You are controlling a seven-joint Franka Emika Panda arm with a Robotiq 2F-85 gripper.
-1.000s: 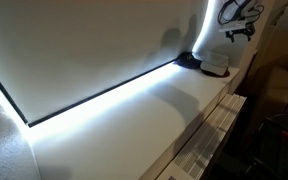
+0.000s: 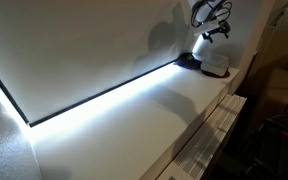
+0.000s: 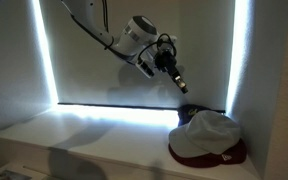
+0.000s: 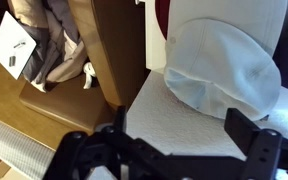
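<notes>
A pale grey cap (image 3: 206, 131) with a maroon brim lies at the right end of the white ledge (image 3: 94, 142). Partly behind it is a dark cap (image 3: 187, 111); exterior view 1 shows the dark cap (image 2: 188, 61) to the left of the pale cap (image 2: 215, 61). Above the caps hangs my gripper (image 2: 210, 36), clear of both. In the wrist view the gripper stands open, its two fingers wide apart with nothing between them. The pale crown (image 4: 222, 66) fills the upper right there, ahead of the fingertips.
Most of the ledge (image 2: 119, 120) to the left is bare. A lit panel stands behind it, with a wall at the right. Below the ledge's front, the wrist view shows a brown chair (image 4: 79, 103) with clothes (image 4: 64, 48) on it.
In exterior view 1 the gripper has moved left from near the right wall and now hangs over the caps. The caps have stayed put.
</notes>
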